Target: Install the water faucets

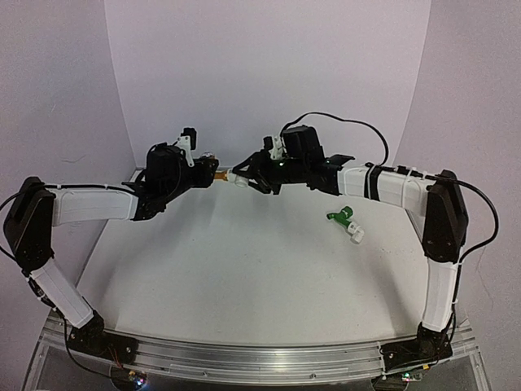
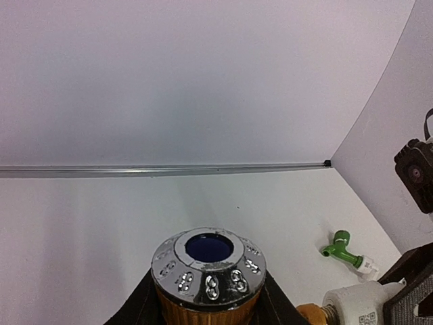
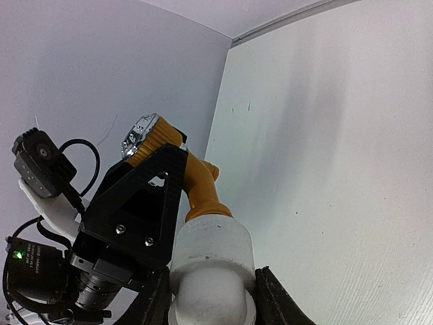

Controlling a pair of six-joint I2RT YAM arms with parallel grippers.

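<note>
An orange faucet [image 3: 201, 186] with a silver cap [image 2: 208, 261] is held up above the table, my left gripper shut around its ribbed handle. Facing it, my right gripper is shut on a white fitting [image 3: 211, 247]. The faucet's outlet end meets the mouth of this fitting. In the left wrist view a short stretch of metal thread [image 2: 330, 314] shows between orange and white. How deep the thread sits inside is hidden.
On the right of the table lies a green faucet [image 1: 341, 215] with a white fitting [image 1: 356, 233] at its end. The table's middle and front [image 1: 244, 277] are bare. Walls [image 1: 269, 81] stand behind and at both sides.
</note>
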